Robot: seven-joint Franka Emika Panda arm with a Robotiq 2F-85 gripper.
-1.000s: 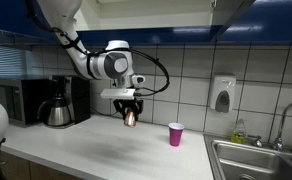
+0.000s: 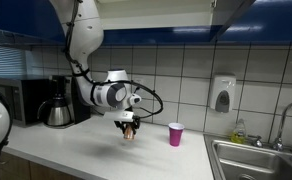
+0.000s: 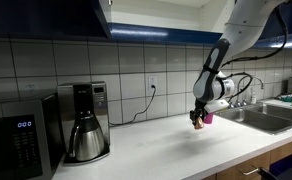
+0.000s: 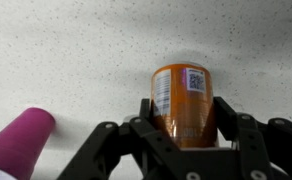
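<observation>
An orange-brown can with a white barcode label (image 4: 183,97) is gripped between the dark fingers of my gripper. In exterior view 1 the gripper (image 2: 129,127) points down over the white counter, and the orange item (image 2: 129,133) shows below its fingers. Exterior view 2 has the same item (image 3: 198,123) close over the counter; whether its base touches cannot be told. A magenta cup (image 2: 175,134) stands upright on the counter to the right of the gripper, and in the wrist view this cup (image 4: 24,140) is at the lower left.
The white counter (image 2: 81,146) is clear in front of the gripper. A coffee maker with a steel carafe (image 3: 86,135) and a microwave (image 3: 24,125) stand at one end. At the other are a sink (image 2: 248,162) and a soap bottle (image 2: 240,131). Blue-edged cabinets hang overhead.
My gripper has come down toward the counter with the orange item still in it, shifting slightly left in exterior view 1. The magenta cup has stayed put.
</observation>
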